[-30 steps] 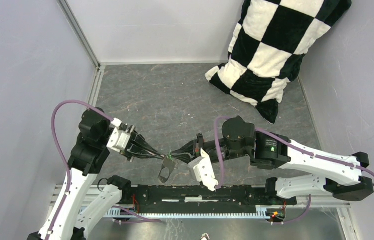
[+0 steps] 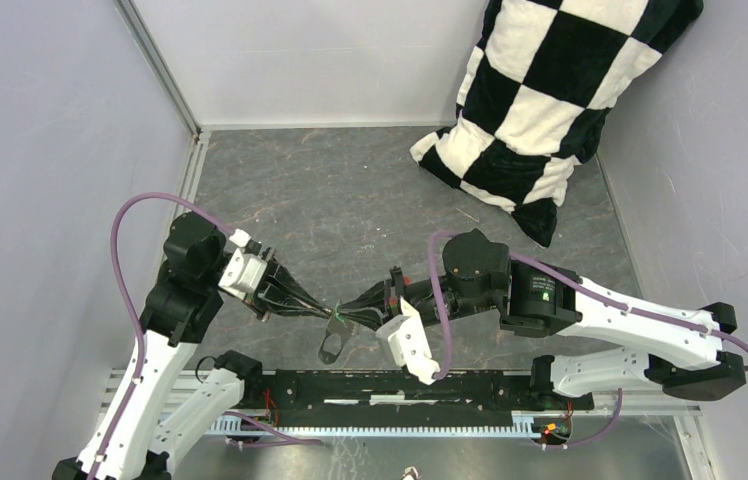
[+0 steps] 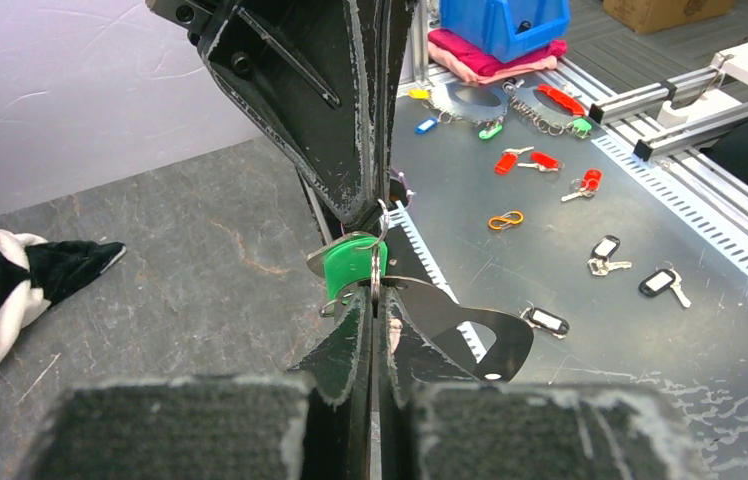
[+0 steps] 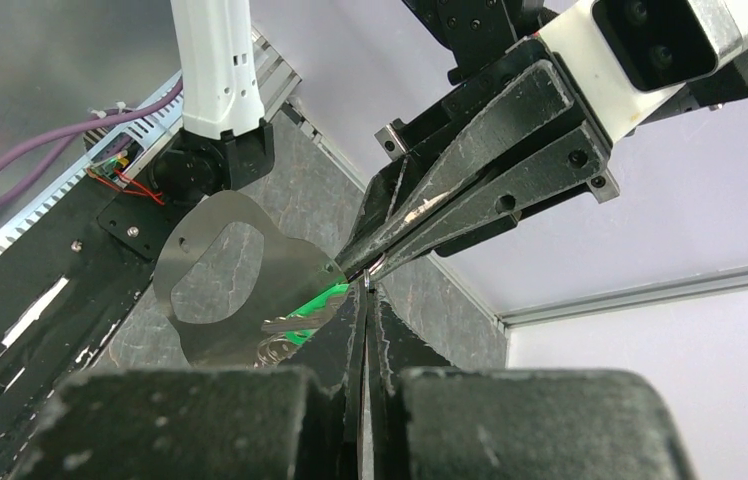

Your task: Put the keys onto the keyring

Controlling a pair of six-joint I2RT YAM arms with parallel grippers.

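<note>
In the left wrist view, my left gripper is shut on a thin upright metal keyring [image 3: 377, 262]. A green tag [image 3: 348, 264] and a grey metal plate with a large hole [image 3: 510, 340] hang by it. My right gripper is shut, its tips close against the left fingertips [image 4: 378, 262]; a bit of wire shows there, but whether it lies between the right tips is unclear. Keys [image 4: 295, 324] show beside the green tag in the right wrist view. From above, the plate [image 2: 334, 340] dangles where both grippers meet.
Several tagged keys [image 3: 610, 265] lie on the metal table beyond the rail, with an orange carabiner [image 3: 506, 220] and a blue bin [image 3: 506, 25] farther back. A checkered cushion [image 2: 550, 90] leans at the back right. The grey floor below the grippers is clear.
The left arm has shifted very slightly to the right, and the hanging plate has turned a little. My right arm looks almost still.
</note>
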